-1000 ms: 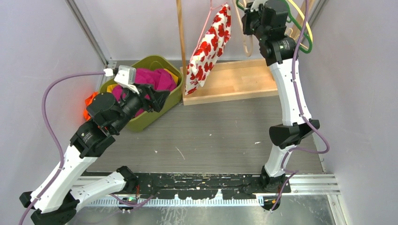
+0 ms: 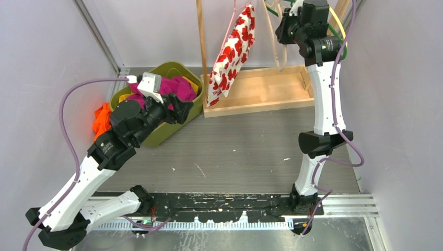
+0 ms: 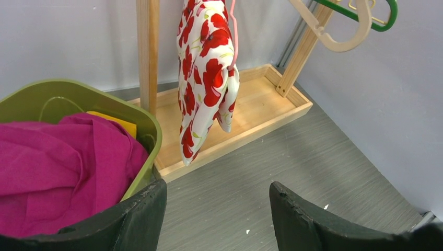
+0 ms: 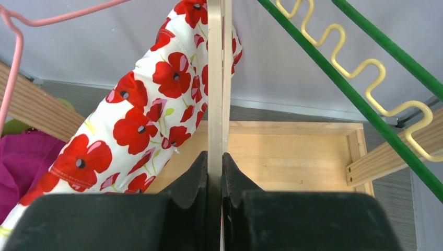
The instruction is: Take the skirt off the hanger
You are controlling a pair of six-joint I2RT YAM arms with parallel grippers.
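Note:
A white skirt with red flowers [image 2: 234,55] hangs on a pink hanger [image 3: 234,39] at the back, its lower end dangling near the wooden post. To its right is a bare beige hanger [image 4: 214,99]. My right gripper is shut on this beige hanger, one finger against each side. Left of the skirt and lower, my left gripper stands open beside the green bin, with no cloth between its fingers. In the right wrist view the beige hanger partly covers the skirt.
The olive-green bin [image 2: 175,69] at left holds magenta cloth [image 2: 180,89]. Orange cloth [image 2: 101,123] lies beside it. A green hanger [image 4: 334,65] and a yellow hanger [image 4: 376,86] hang at the right. Under the skirt is the wooden rack base [image 2: 266,91]; the grey floor in front is clear.
My right gripper and the beige hanger have moved right, away from the skirt, with the green and yellow hangers nearby shifting slightly. The left gripper has moved a little right. The skirt is almost unmoved.

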